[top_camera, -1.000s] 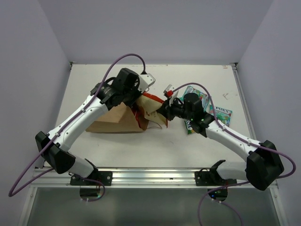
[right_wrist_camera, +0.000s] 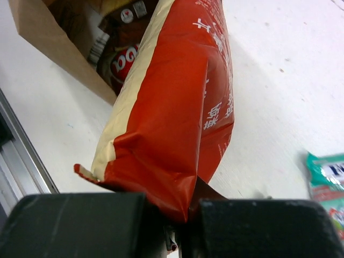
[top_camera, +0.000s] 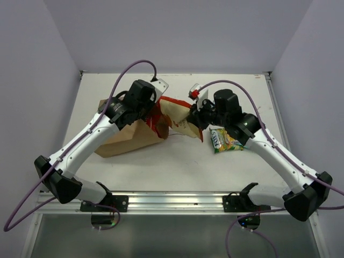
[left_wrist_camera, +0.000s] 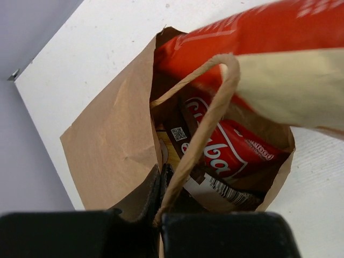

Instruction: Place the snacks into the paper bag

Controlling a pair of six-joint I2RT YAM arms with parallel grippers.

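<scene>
The brown paper bag (top_camera: pixel 129 141) lies at the left with its mouth facing right. My left gripper is shut on the rim of the bag, beside the twisted paper handle (left_wrist_camera: pixel 200 145). Inside, a red snack pack (left_wrist_camera: pixel 228 153) and brown packaging (left_wrist_camera: pixel 207 188) show. A large red and cream snack bag (right_wrist_camera: pixel 161 107) hangs from my right gripper, which is shut on its gathered end. The far end of this snack bag reaches the paper bag's mouth in the left wrist view; how deep it sits is hard to tell.
A green and yellow snack pack (top_camera: pixel 223 141) lies on the white table (top_camera: pixel 183 169) under my right arm; a teal pack (right_wrist_camera: pixel 329 185) shows at the right wrist view's edge. A metal rail (top_camera: pixel 172 201) runs along the front. The table's front middle is free.
My right gripper has moved right and toward the back with the red and cream snack bag, whose held end has shifted right. The left gripper has shifted slightly left.
</scene>
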